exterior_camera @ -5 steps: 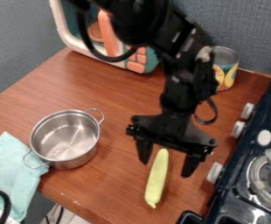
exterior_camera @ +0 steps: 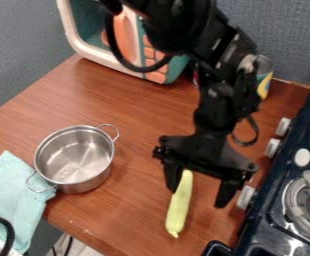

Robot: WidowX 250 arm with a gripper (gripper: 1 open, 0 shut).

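My black gripper [exterior_camera: 198, 182] hangs low over the wooden table, its fingers spread apart with one on either side of the upper end of a pale yellow corn cob [exterior_camera: 178, 210]. The cob lies lengthwise on the table, pointing toward the front edge. Whether the fingers touch it cannot be told. A steel pot [exterior_camera: 75, 170] with two handles stands to the left of the cob.
A stove [exterior_camera: 305, 200] with knobs fills the right edge. A can [exterior_camera: 262, 80] stands at the back right, partly behind the arm. A teal-and-white toy box [exterior_camera: 84, 25] is at the back left. A mint cloth [exterior_camera: 14, 190] lies at the left front.
My gripper has shifted slightly to the right, with its fingers moving a little over the last second. The corn cob and pot have stayed where they were.
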